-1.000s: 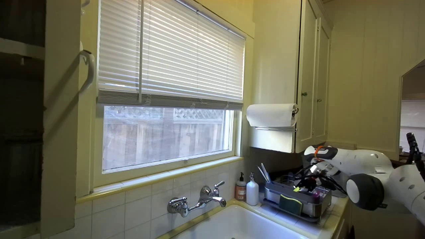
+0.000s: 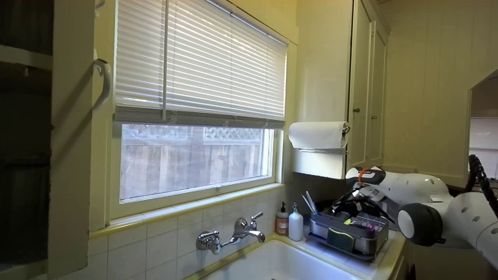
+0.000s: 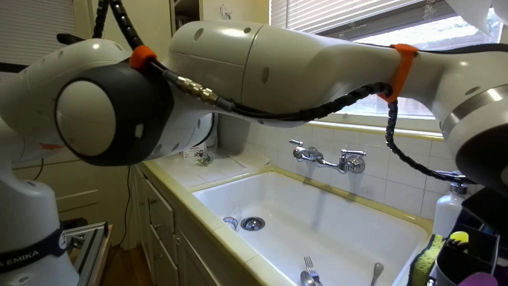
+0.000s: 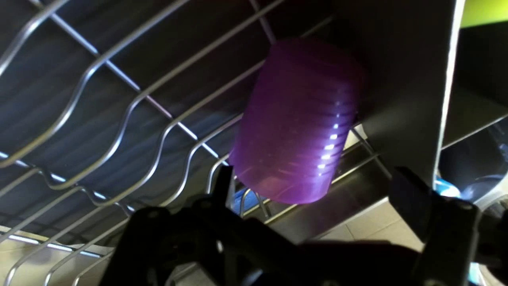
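Observation:
In the wrist view, a purple ribbed cup [image 4: 295, 119] lies tilted in the wire dish rack [image 4: 164, 138]. My gripper is open, one dark finger [image 4: 222, 186] to the left of the cup's lower end and the other to its right. A gap shows between the cup and both fingers, so nothing is held. How far the fingers stand above the cup, I cannot tell. Exterior view 1 has the arm reaching over the rack [image 2: 322, 226] at the counter's right, with the gripper's tips hard to make out among black cables.
A dark holder wall [image 4: 409, 95] rises close to the right finger. Beside the rack stand a white bottle [image 2: 295, 224] and an amber soap bottle [image 2: 282, 221]. In the sink [image 3: 304, 214] lie a fork [image 3: 310, 267], other cutlery and a clear glass [image 3: 233, 220].
Over the last second the arm has shifted left in exterior view 1, bringing its hand farther over the rack. The rack and bottles have not moved.

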